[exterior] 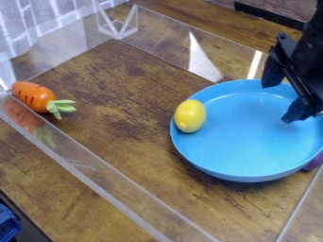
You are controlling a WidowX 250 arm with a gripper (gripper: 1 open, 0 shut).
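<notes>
A blue round plate [240, 151] fills the right middle of the camera view, with a yellow egg-shaped toy [190, 115] on its left part. My black gripper [280, 95] hangs over the plate's back right, its fingers open, with nothing seen between them. An orange toy carrot [34, 97] with green leaves lies at the far left.
Clear plastic walls surround the wooden table [113, 132]. A purple object peeks out at the plate's right edge, partly hidden. A blue object [10, 227] sits at the lower left corner. The table's middle left is free.
</notes>
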